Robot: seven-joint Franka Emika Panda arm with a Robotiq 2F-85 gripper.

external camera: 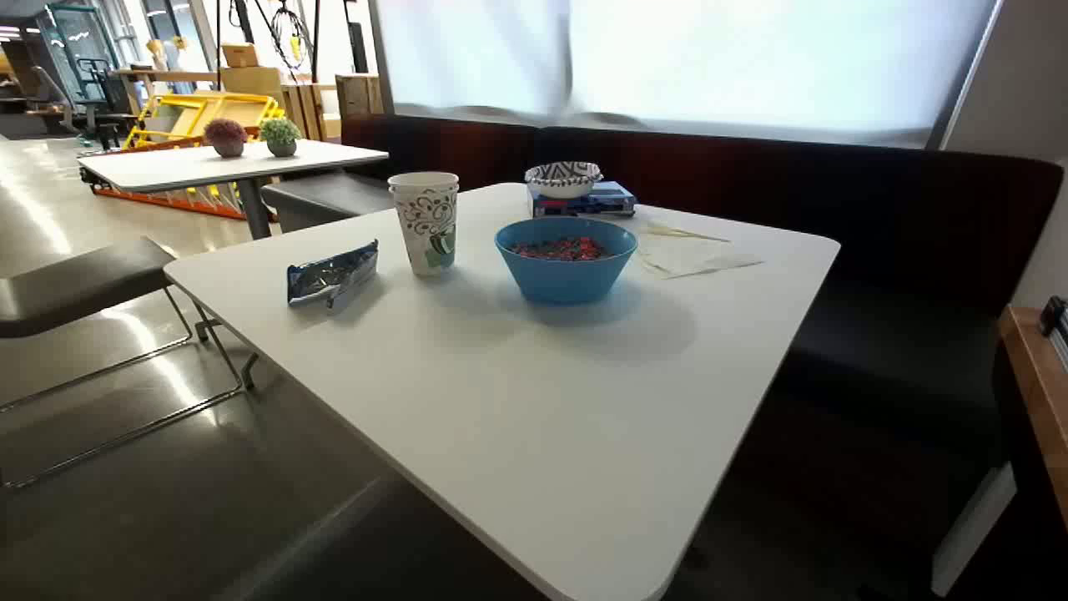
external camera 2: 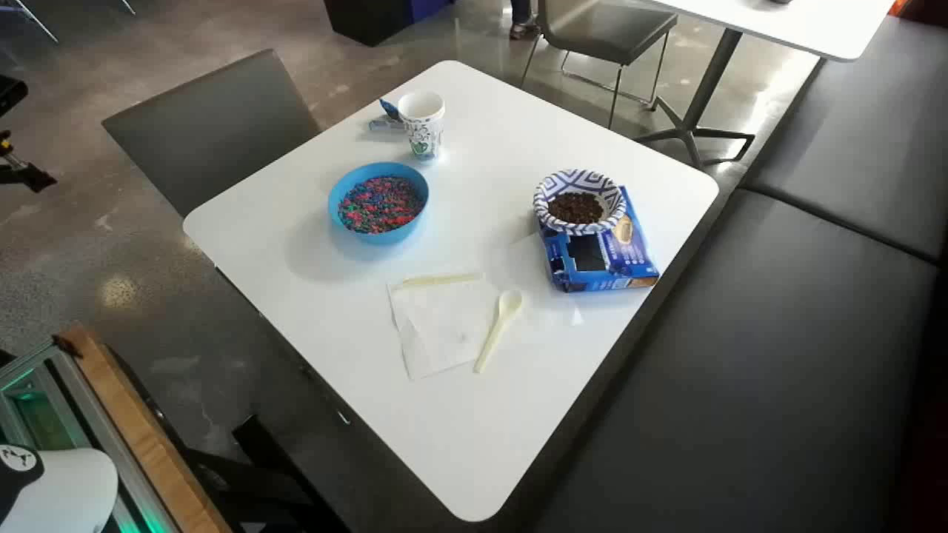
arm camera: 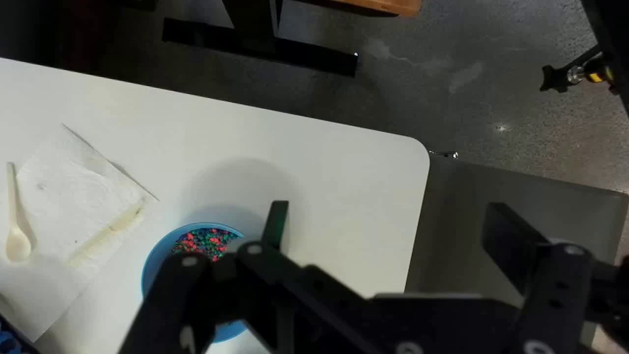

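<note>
With its two fingers spread wide, my gripper is open and empty in the wrist view, above the table's edge. Its left finger covers part of the blue bowl [arm camera: 154, 259], which is filled with small red, green and blue pieces. In exterior view 2 the whole blue bowl [external camera 2: 379, 232] shows on the table's left half. Behind it stand stacked patterned paper cups [external camera 2: 424, 138]. A white bowl with blue pattern [external camera 2: 552, 191], holding brown bits, rests on a blue box [external camera 2: 632, 257]. A pale spoon [external camera 2: 498, 333] lies beside a napkin [external camera 2: 435, 329]. Neither exterior view shows the gripper.
Near the cups lies a crumpled dark blue wrapper [external camera: 333, 274]. The front of the white table [external camera: 561, 431] is bare. A chair [external camera 2: 218, 124] adjoins one side, and a dark bench [external camera 2: 755, 373] runs along another.
</note>
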